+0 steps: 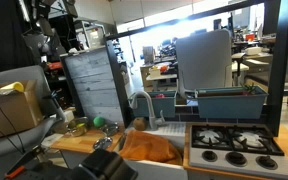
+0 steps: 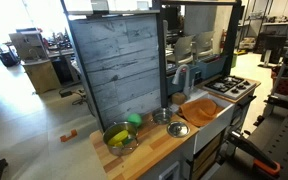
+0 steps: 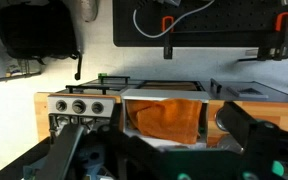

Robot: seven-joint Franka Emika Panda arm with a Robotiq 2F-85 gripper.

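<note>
My gripper reaches in from the bottom edge of the wrist view. Its dark fingers stand well apart, and nothing shows held between them. Beyond the gap, some way off, an orange cloth (image 3: 166, 118) lies spread over the sink area. The same cloth (image 1: 151, 147) is crumpled in front of the faucet (image 1: 144, 104) in the first exterior view. In the second exterior view, the cloth (image 2: 210, 110) lies between the stove and the wooden counter.
A stove (image 1: 236, 147) stands right of the sink. On the wooden counter (image 2: 149, 155) sit a metal pot (image 2: 121, 138) with something yellow inside, a green object (image 2: 135, 119) and metal bowls (image 2: 178, 129). Grey panels (image 2: 119, 65) rise behind the counter.
</note>
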